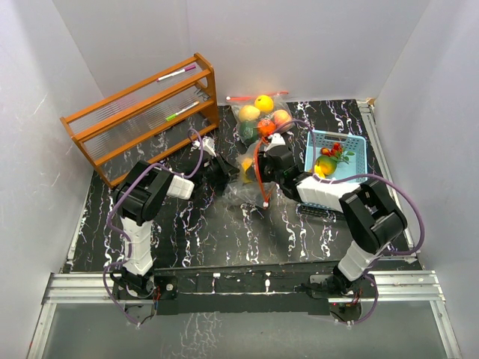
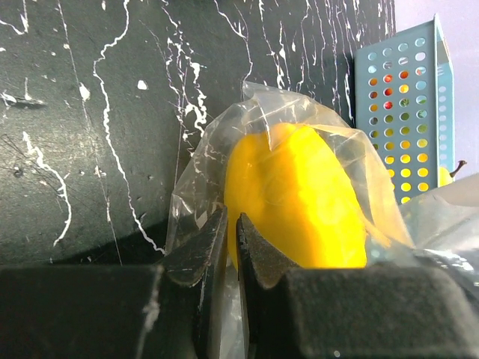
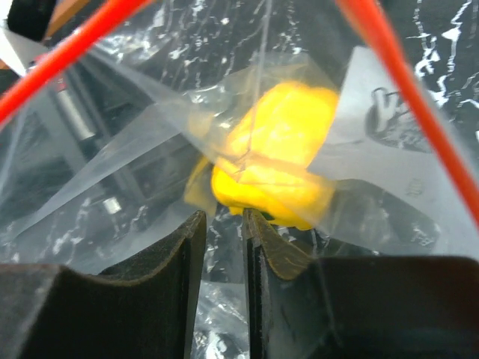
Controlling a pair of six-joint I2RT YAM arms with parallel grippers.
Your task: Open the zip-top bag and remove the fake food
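Observation:
A clear zip top bag (image 1: pixel 243 193) with a red zipper lies mid-table, a yellow fake food (image 2: pixel 292 194) inside it. My right gripper is shut on the bag at its upper right; in the right wrist view the red zipper strips frame the yellow food. My left gripper is at the bag's left, its fingertips close together against the plastic by the yellow food; whether anything is between them is unclear.
A blue basket (image 1: pixel 358 157) with fake fruit stands at the right. A second bag of fruit (image 1: pixel 262 105) lies at the back. A wooden rack (image 1: pixel 135 101) stands back left. The front of the table is clear.

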